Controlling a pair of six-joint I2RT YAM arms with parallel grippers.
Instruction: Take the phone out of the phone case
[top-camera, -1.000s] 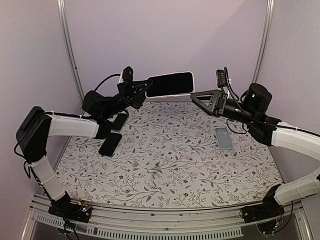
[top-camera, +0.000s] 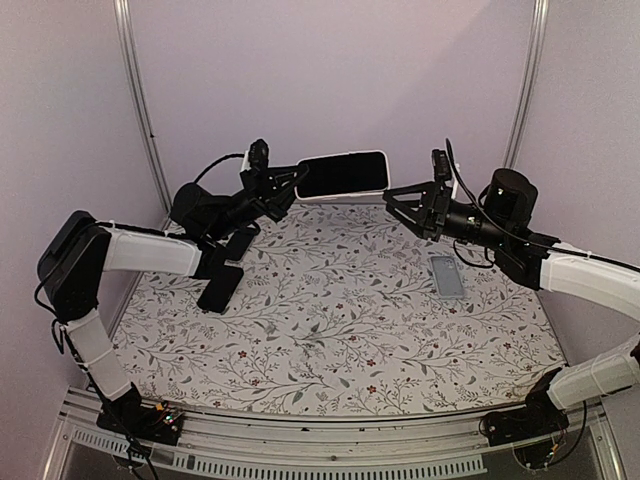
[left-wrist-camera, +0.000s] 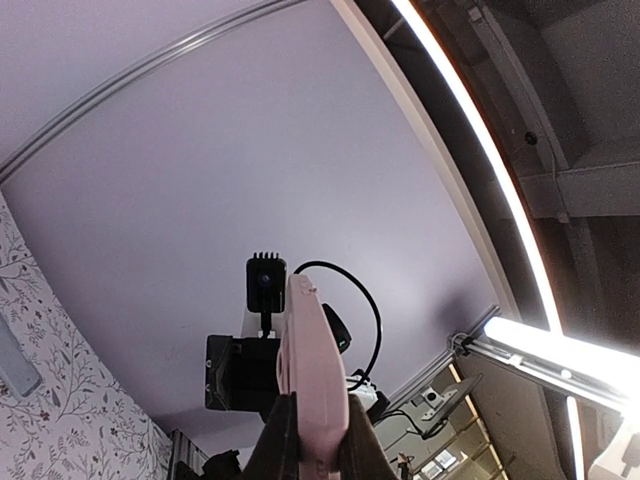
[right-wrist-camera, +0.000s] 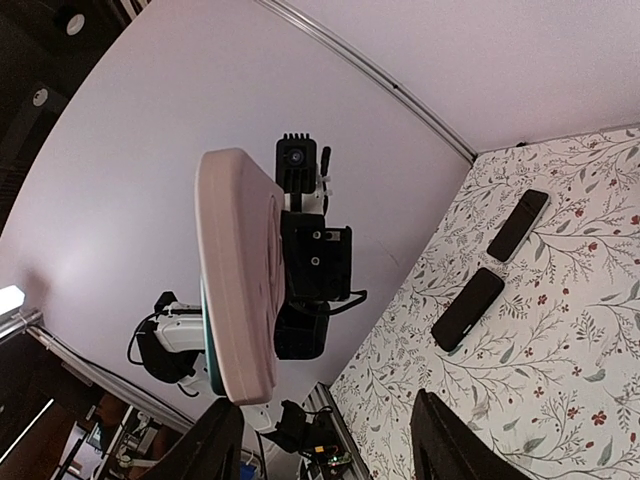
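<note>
A phone in a pale pink case (top-camera: 342, 174) hangs in the air, black screen facing the top camera. My left gripper (top-camera: 298, 176) is shut on its left end; the left wrist view shows the pink case (left-wrist-camera: 312, 370) between the fingers. My right gripper (top-camera: 392, 200) is just beside the case's right end, fingers apart with nothing visible between them. In the right wrist view the case (right-wrist-camera: 240, 280) stands edge-on ahead of the right fingertips.
Two dark phones (right-wrist-camera: 466, 308) (right-wrist-camera: 518, 224) lie on the floral table at the left. A grey slab (top-camera: 447, 277) lies at the right. The middle and front of the table (top-camera: 330, 330) are clear.
Both grippers and the held phone have moved slightly down and to the right since one second ago. Little differs from a second ago.
</note>
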